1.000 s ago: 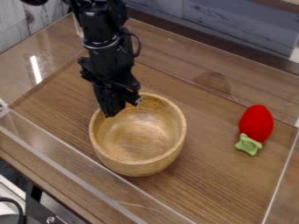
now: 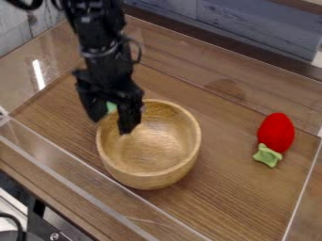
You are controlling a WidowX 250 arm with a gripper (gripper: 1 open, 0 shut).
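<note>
My dark gripper [image 2: 105, 104] hangs at the left of the upper middle, open, its fingers pointing down just over the back left rim of a tan bowl [image 2: 149, 160]. Behind the gripper, a small green thing [image 2: 112, 106] shows partly, mostly hidden by the fingers; I cannot tell what it is.
At the right, a red object [image 2: 277, 132] lies with a small green block [image 2: 266, 155] just in front of it. The wooden surface [image 2: 214, 80] is clear between the bowl and the red object. A raised edge runs along the top right, and dark cables show at the lower left corner.
My gripper has moved left and down, from above the bowl toward its back left rim. The bowl and the objects at the right have stayed put.
</note>
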